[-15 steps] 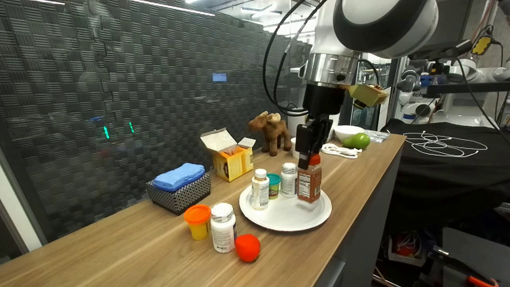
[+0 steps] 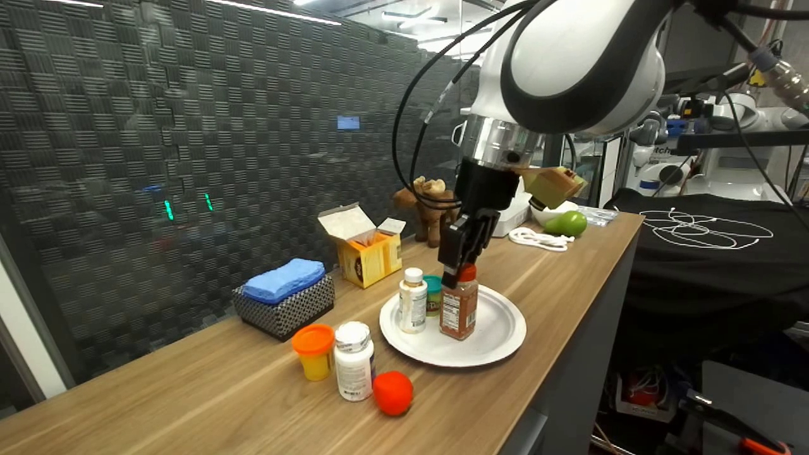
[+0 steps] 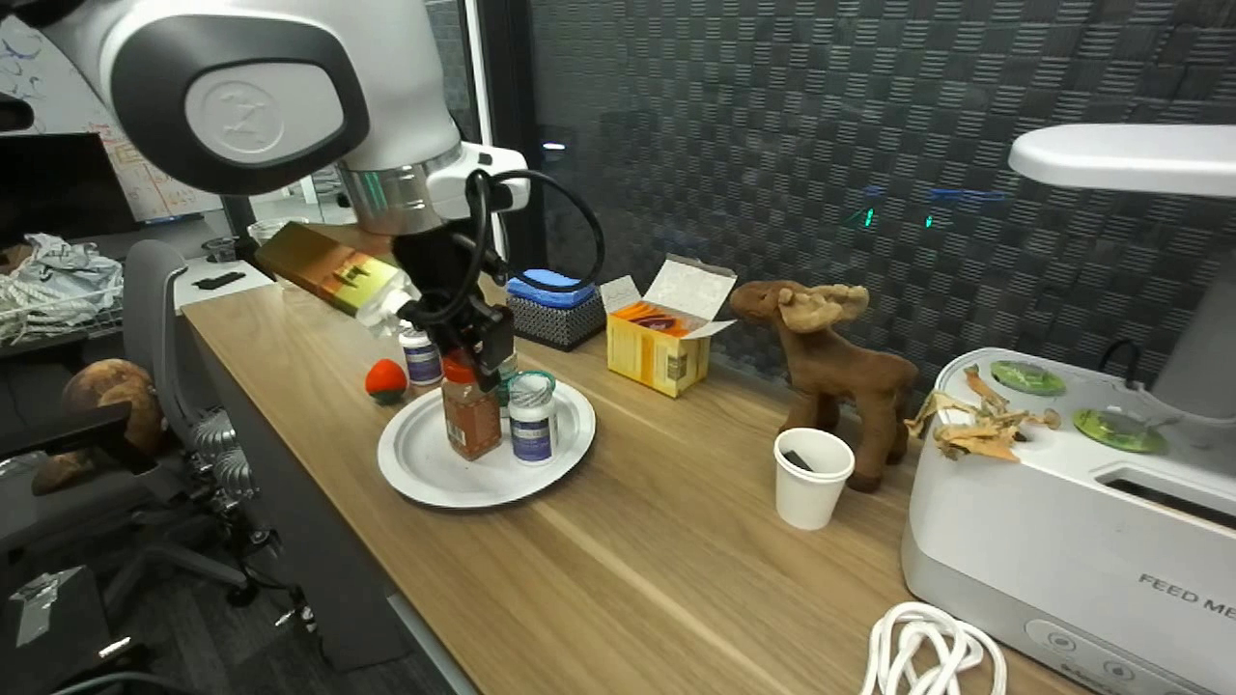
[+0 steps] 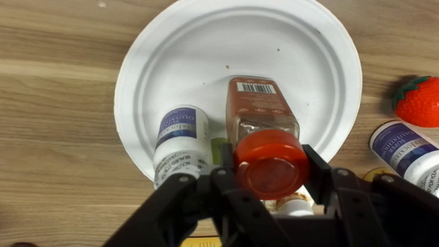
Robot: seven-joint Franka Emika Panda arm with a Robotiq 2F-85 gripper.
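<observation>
My gripper is shut on the red cap of a square spice bottle (image 2: 459,309), gripping it from above. The bottle stands upright over the white paper plate (image 2: 497,341), its base at or very near the plate's surface. To one side on the plate stands a white bottle with a purple label (image 3: 533,423), close by the spice bottle. A slimmer white bottle (image 2: 413,303) and a green tub with a teal lid (image 2: 433,294) share the plate. In the wrist view my fingers and the cap cover most of that tub.
Beside the plate are an orange-lidded yellow tub (image 2: 315,350), another white bottle (image 2: 354,363) and a red strawberry (image 2: 392,393). An open yellow box (image 2: 371,256), a plush moose (image 3: 828,371) and a paper cup (image 3: 808,481) stand farther back. Bare plate shows in the wrist view.
With the spice bottle in its grip, my gripper has moved left and slightly toward the front in exterior view 1. The bottle now hides the white bottle behind it there.
</observation>
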